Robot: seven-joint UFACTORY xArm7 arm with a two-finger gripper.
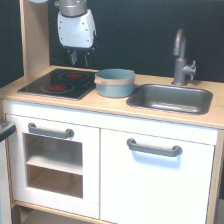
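My gripper (79,55) hangs in the air at the upper left, pointing down above the back of the stovetop, below the white hand of the arm. Its dark fingers blend into the dark wall, so whether they are open or shut is unclear. To the lower right of it, a blue-grey pot (115,86) stands upright on the counter between stove and sink. The gripper is apart from the pot. The black stovetop (50,88) shows red burner rings and has nothing on it.
A sink (172,98) with a grey faucet (181,62) takes up the counter's right side. Below are a windowed oven door (50,143) and a white cabinet door (155,180), both with dark handles. A white panel (4,170) stands at the left edge.
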